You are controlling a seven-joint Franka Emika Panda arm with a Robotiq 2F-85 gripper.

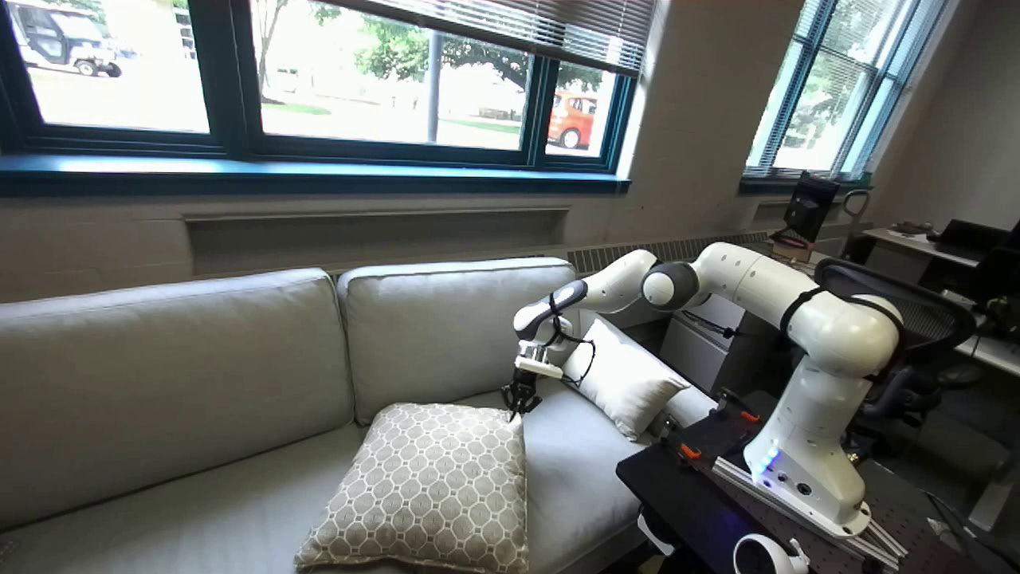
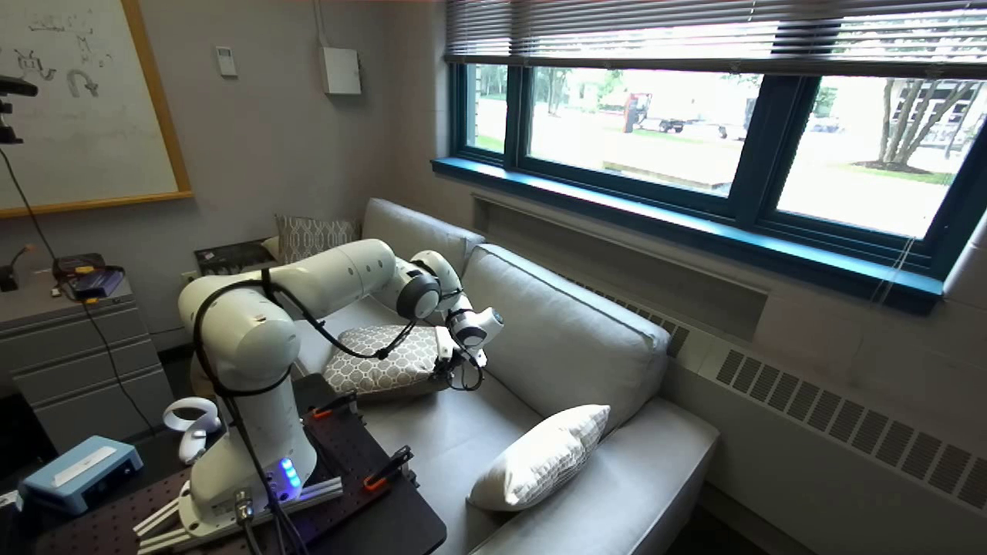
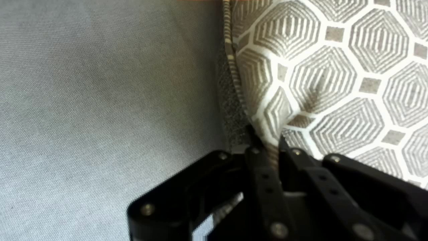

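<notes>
A beige pillow with a white honeycomb pattern lies flat on the couch seat, its patterned face up. My gripper is shut on one corner of it; in the wrist view the cloth bunches to a narrow fold between the black fingers. In exterior view 1 the gripper reaches down at the pillow's back right corner. The same pillow shows in exterior view 2 partly behind my arm, and the fingertips are hard to make out there.
A white pillow leans at the couch's right arm, with bare seat between it and the patterned one. The grey couch backrest rises behind the gripper. My base stands on a black table with orange-tipped clamps.
</notes>
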